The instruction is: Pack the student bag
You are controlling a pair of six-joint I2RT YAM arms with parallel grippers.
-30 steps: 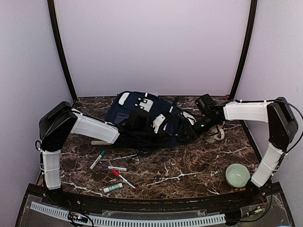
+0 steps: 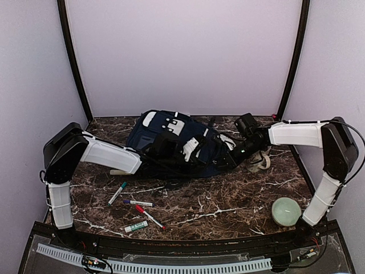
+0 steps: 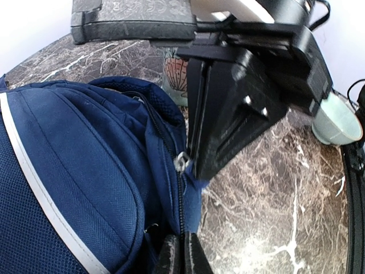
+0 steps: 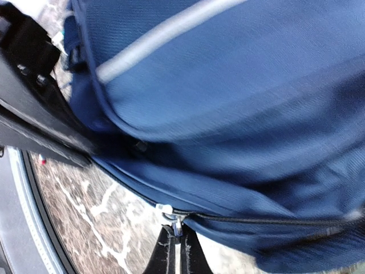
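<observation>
The navy backpack (image 2: 151, 138) with pale stripes lies at the back middle, partly covered by both arms. In the right wrist view, my right gripper is shut on the zipper pull, just below the metal slider (image 4: 165, 210). My left gripper pinches the zipper edge of the bag, its fingers closed on the fabric. The slider (image 3: 181, 161) shows in the left wrist view a short way up the zipper from those fingertips, beside the right gripper's fingers.
Several markers, among them a red one (image 2: 150, 217) and a teal one (image 2: 117, 193), lie at front left near a glue stick (image 2: 136, 226). A pale green bowl (image 2: 286, 212) stands front right. A cup (image 3: 175, 74) is behind the right gripper. The front middle is bare.
</observation>
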